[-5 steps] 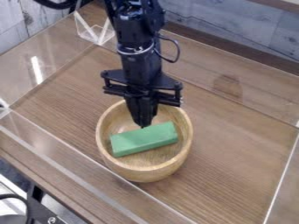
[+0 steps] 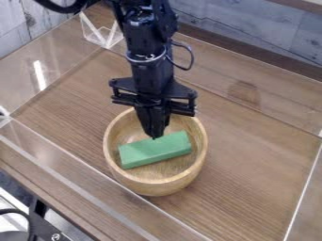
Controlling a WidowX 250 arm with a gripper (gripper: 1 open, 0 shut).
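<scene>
A round light wooden bowl (image 2: 178, 178) stands on the wooden table, holding a flat green block (image 2: 154, 151) that lies slanted across its floor. The dark gripper (image 2: 153, 128) hangs from the arm above at the bowl's back part, its tip just above the green block. Whether its fingers are open or shut is hard to make out, and whether the tip touches the block cannot be told.
The wooden table (image 2: 258, 160) is clear to the right and left of the bowl. A grey panel wall runs along the back. A cable and dark fittings show at the lower left edge.
</scene>
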